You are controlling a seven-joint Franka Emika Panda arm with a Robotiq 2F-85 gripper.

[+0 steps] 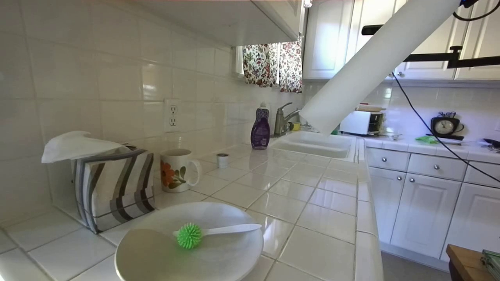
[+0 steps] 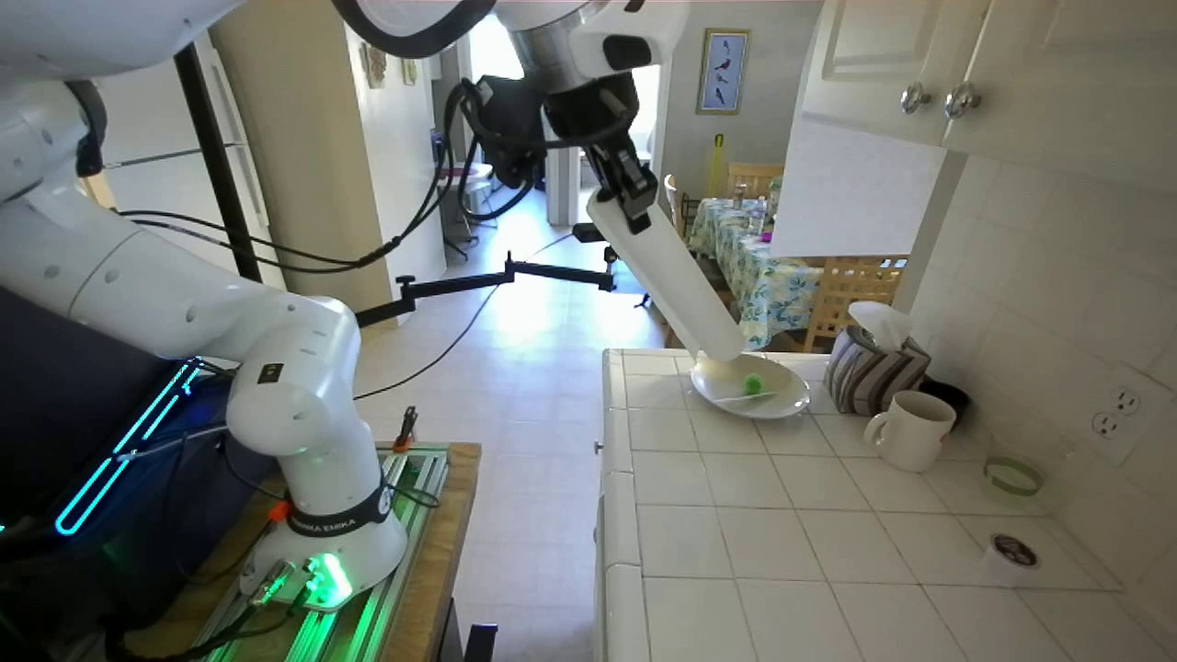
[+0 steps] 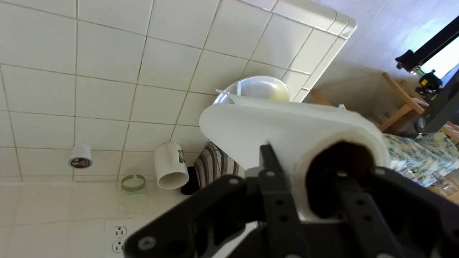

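A long white paper roll (image 1: 375, 70) hangs slanting above the counter, its lower end clear of the tiles. In exterior view 2 my gripper (image 2: 632, 208) has the roll (image 2: 670, 281) by its upper end. The wrist view shows the gripper shut on the roll's wall, one finger outside and the other at the dark hollow of the tube. Below lies a white bowl (image 1: 140, 253) on the counter, holding a brush with a green spiky head (image 1: 189, 235) and white handle. The roll partly covers the bowl in the wrist view.
A striped tissue box (image 1: 117, 187), flowered mug (image 1: 175, 171) and small white tub (image 1: 222, 160) stand along the tiled wall. Purple soap (image 1: 260, 128) is by the sink (image 1: 311, 145). Bare tiles (image 2: 761, 541) fill much of the counter. An upper cabinet (image 2: 1059, 88) overhangs the wall side.
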